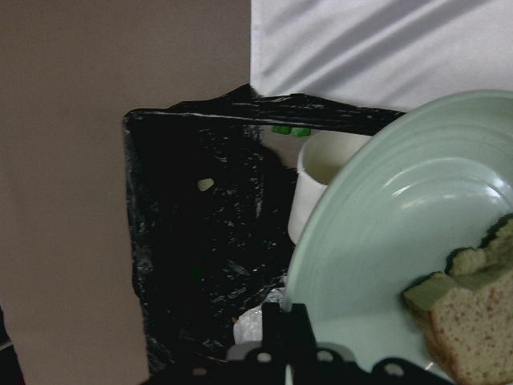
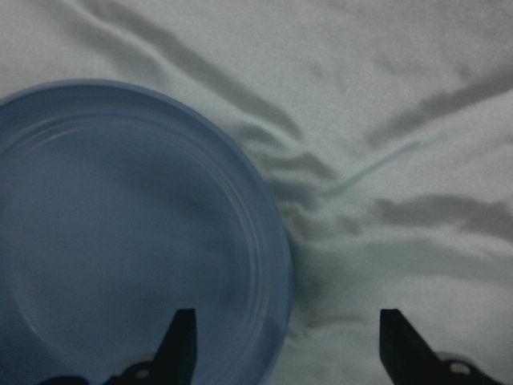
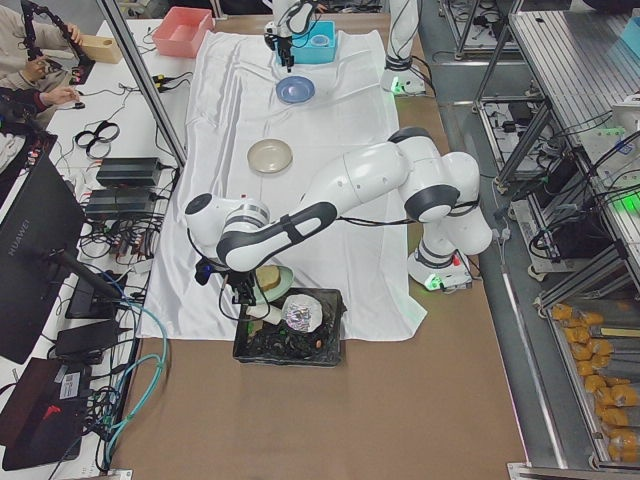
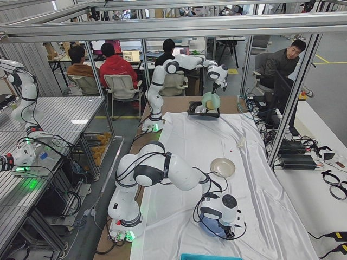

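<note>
My left gripper is shut on the rim of a pale green plate (image 1: pixel 361 265) carrying a piece of bread (image 1: pixel 469 321), held tilted above a black-lined bin (image 1: pixel 200 233). In the bin are a white cup (image 1: pixel 309 196) and a crumpled silvery-white item (image 3: pixel 301 312). My right gripper stands open over the edge of a blue plate (image 2: pixel 128 233) on the white cloth, with nothing between its fingers.
A beige plate (image 3: pixel 269 156) lies mid-cloth. A blue container (image 3: pixel 320 55) is at the far end and a pink basket (image 3: pixel 182 30) on the side table. Brown table surface (image 3: pixel 330 420) around the bin is clear.
</note>
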